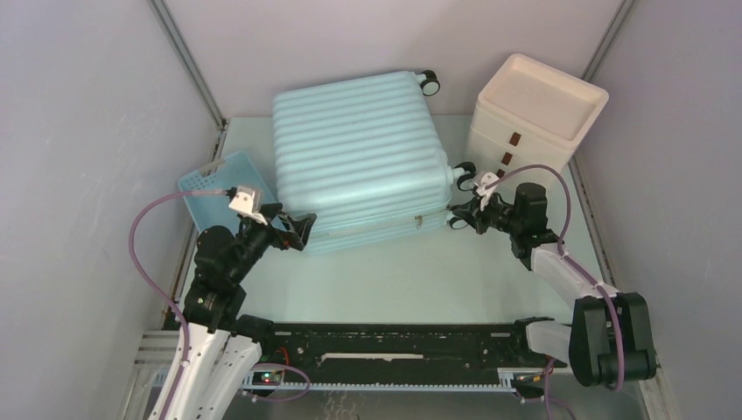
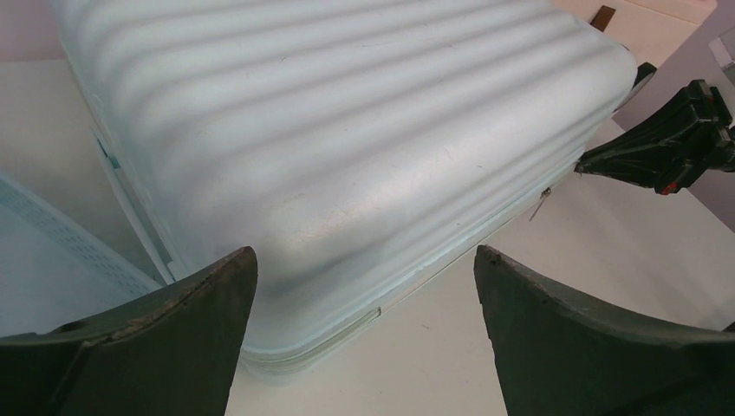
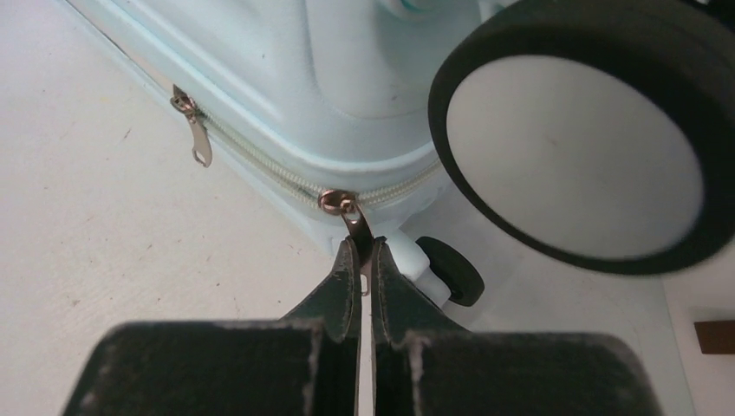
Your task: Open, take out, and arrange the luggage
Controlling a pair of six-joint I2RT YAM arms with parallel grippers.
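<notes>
A pale mint ribbed suitcase (image 1: 359,149) lies on the white table (image 1: 394,280), its zippered side toward the front. At its front right corner my right gripper is shut on a metal zipper pull (image 3: 357,224), beside a large wheel (image 3: 572,156). A second zipper slider (image 3: 198,130) sits further along the zipper. My left gripper stands open at the suitcase's front left corner, nothing between its fingers.
A blue perforated basket (image 1: 206,206) lies at the left, partly behind the left arm. A white drawer unit (image 1: 538,92) stands at the back right. The table's front middle is clear.
</notes>
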